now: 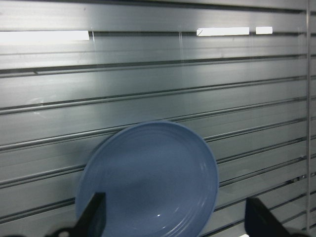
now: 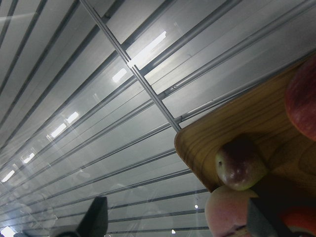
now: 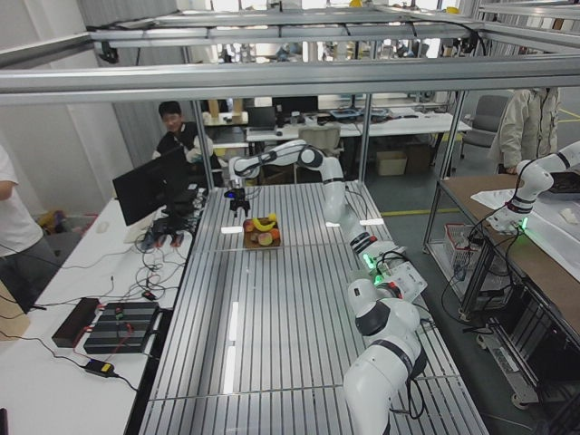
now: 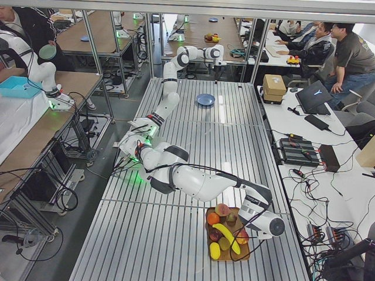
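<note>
A blue plate [image 4: 205, 100] lies on the slatted metal table [image 4: 152, 234]; in the left wrist view it [image 1: 148, 177] fills the lower middle, below my left gripper, which is open with nothing visible between its fingers. A wooden tray [image 2: 207, 133] holds mixed fruit: a banana [image 4: 226, 236], an orange [image 4: 212, 219], a lemon [image 4: 215, 250] and several others. In the right wrist view my right gripper is open above the tray's edge, over a peach [image 2: 224, 207], with a plum [image 2: 239, 165] and a red apple [image 2: 303, 98] nearby.
The table's middle between plate and tray is largely bare. Desks with monitors, power supplies and cables [image 3: 122, 328] line one side; a second bench [image 3: 494, 190] with another robot arm stands on the other. An aluminium frame [image 3: 290, 77] runs overhead.
</note>
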